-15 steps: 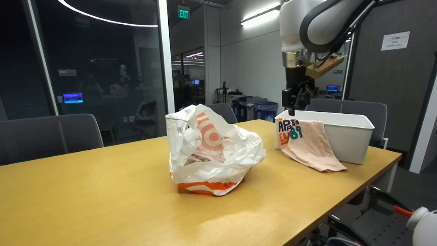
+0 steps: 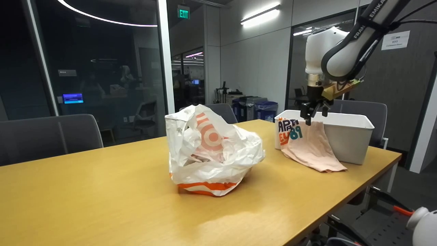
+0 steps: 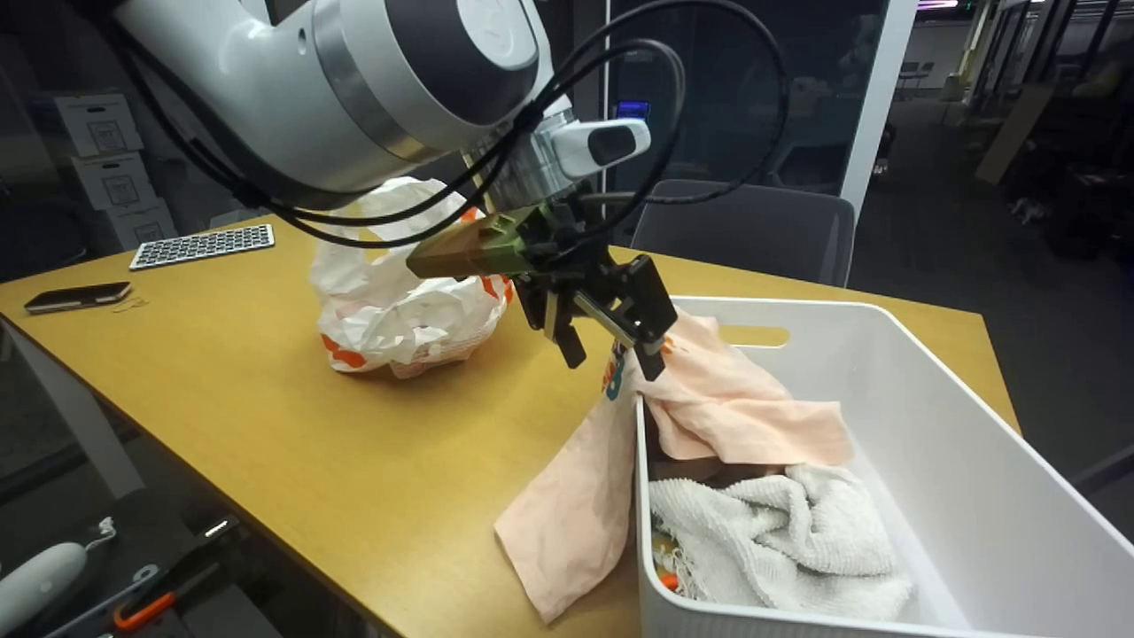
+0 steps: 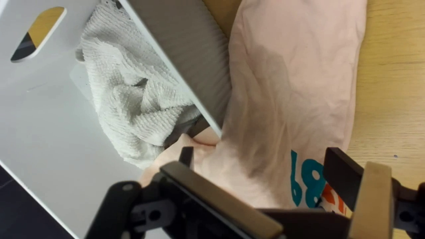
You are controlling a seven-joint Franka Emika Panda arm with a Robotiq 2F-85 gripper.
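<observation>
A pale pink cloth [image 2: 314, 143] with printed letters hangs over the rim of the white bin [image 2: 348, 135], one end lying on the table and the other inside. In the second exterior view, the cloth's inner part [image 3: 733, 404] rests in the bin beside a white ribbed towel [image 3: 787, 537]. My gripper [image 3: 611, 356] stands open at the bin's rim, right by the draped cloth. From the wrist, the pink cloth [image 4: 295, 87] shows beneath and between the open fingers; nothing is held. Whether a fingertip touches the cloth, I cannot tell.
A crumpled white plastic bag [image 2: 215, 151] sits mid-table. At the table's far end in the second exterior view lie a keyboard [image 3: 202, 246] and a dark phone [image 3: 78, 298]. The table [image 2: 102, 196] is bare to the bag's left.
Over the last second my gripper has moved right and down in the first exterior view, to the bin's rim by the cloth. The cloth, bin and bag look unmoved.
</observation>
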